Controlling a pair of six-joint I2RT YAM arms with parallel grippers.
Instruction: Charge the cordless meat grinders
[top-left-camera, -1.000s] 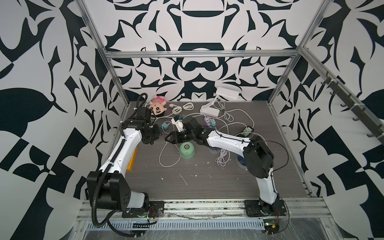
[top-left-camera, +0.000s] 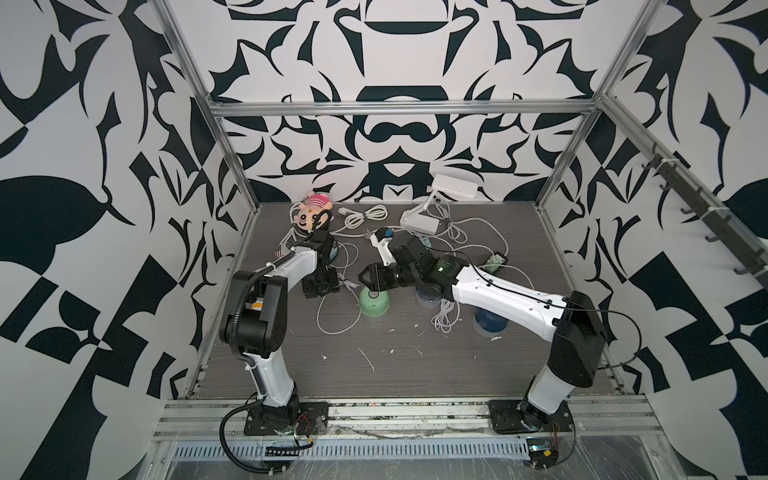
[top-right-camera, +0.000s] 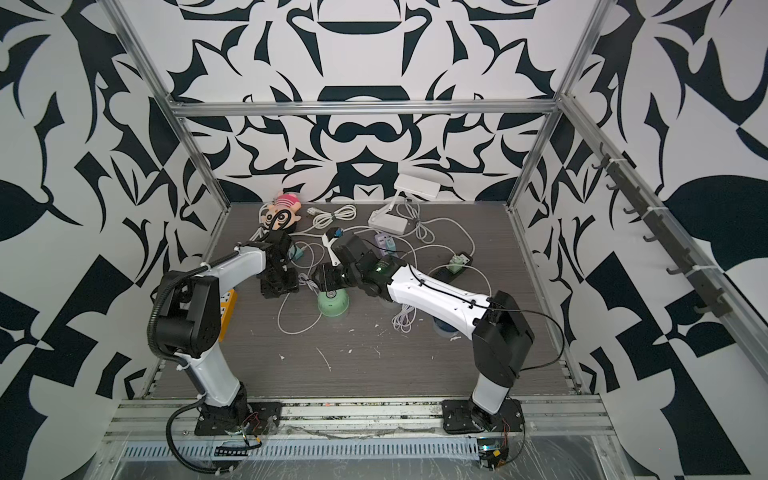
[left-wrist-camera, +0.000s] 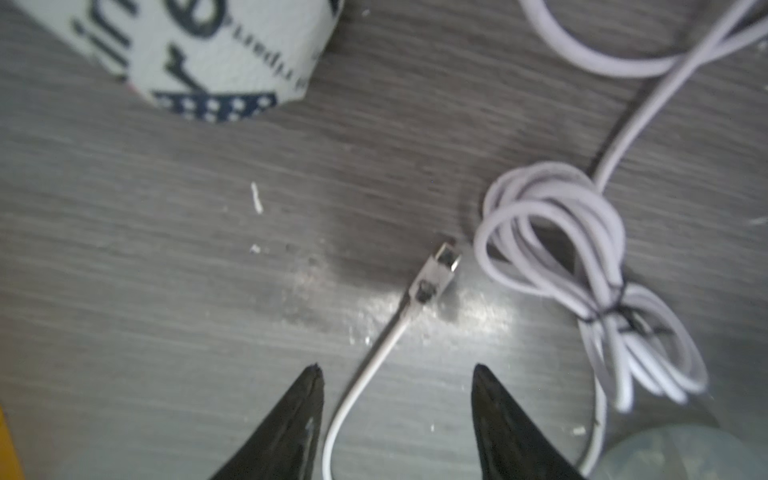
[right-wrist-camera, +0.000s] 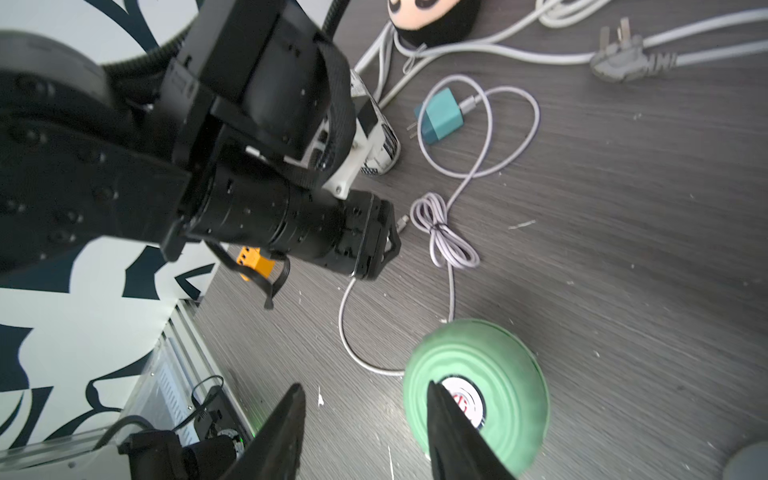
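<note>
A green domed grinder (right-wrist-camera: 504, 384) sits upright on the table, with a thin white cable beside it. The cable's bare metal plug (left-wrist-camera: 436, 276) lies on the table in the left wrist view, ahead of and between my open left gripper's (left-wrist-camera: 397, 382) fingers, not gripped. Its tied coil (right-wrist-camera: 432, 212) lies nearby, and a teal charger block (right-wrist-camera: 441, 116) is at the other end. My right gripper is open over the grinder's left side, nothing between its fingers. A blue grinder (top-left-camera: 489, 321) stands right of them, partly behind the right arm.
Behind are a doll (top-left-camera: 310, 214), a coiled white cord (top-left-camera: 366, 214) and a white lamp (top-left-camera: 420, 222). Another bundled cable (top-left-camera: 445, 317) lies right of the green grinder. An orange-yellow object (top-right-camera: 228, 312) is beside the left arm. The front table strip is mostly clear.
My left gripper has moved rightward, over the cable's plug end. The right gripper has shifted right from beside the grinder to above it. The green grinder stays put.
</note>
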